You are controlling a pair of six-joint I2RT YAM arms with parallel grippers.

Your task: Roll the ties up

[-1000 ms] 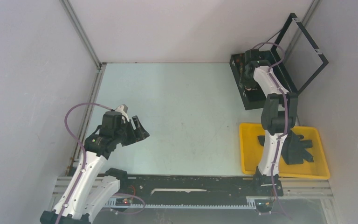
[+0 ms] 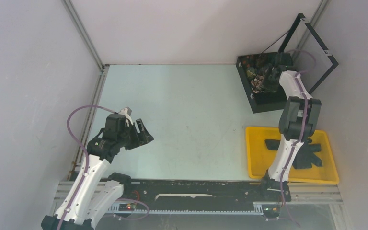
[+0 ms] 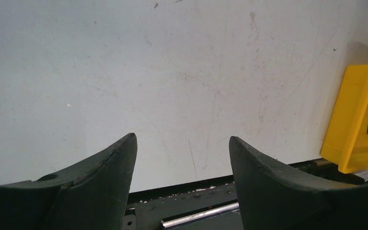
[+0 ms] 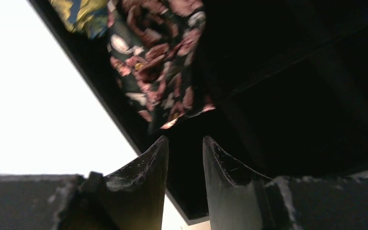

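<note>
In the top view a black open box (image 2: 268,105) at the back right holds patterned cloths (image 2: 258,81). My right gripper (image 2: 268,81) is over that box; in the right wrist view a dark floral cloth (image 4: 158,72) lies beyond its fingertips, with a yellow-blue cloth (image 4: 86,17) behind. The right fingers are slightly apart; whether anything is between them cannot be made out. My left gripper stands open over the bare front left of the table (image 2: 182,120), nothing between its fingers.
A yellow tray (image 2: 261,167) with dark flat pieces (image 2: 306,158) stands at the front right, below the right arm. A hinged black frame rises at the box's right. The middle and left-back of the table are clear.
The right arm has moved to the right over the black box, uncovering more of the cloths in the top view. The left arm has not moved.
</note>
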